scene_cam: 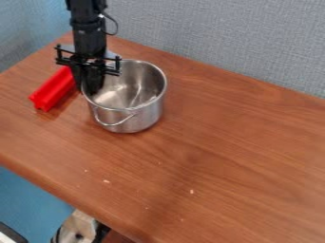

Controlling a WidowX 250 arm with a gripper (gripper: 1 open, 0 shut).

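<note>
A steel pot (135, 104) with a wire handle stands toward the back left of the wooden table. My black gripper (90, 76) is down at the pot's left rim, and its fingers are dark and overlap there, so their state is unclear. A red bar (51, 89) lies on the table just left of the pot, partly behind the arm.
The wide right and front part of the table (229, 161) is clear apart from a few small specks. A grey textured wall (229, 38) runs along the back, and a blue surface (26, 190) lies beyond the left edge.
</note>
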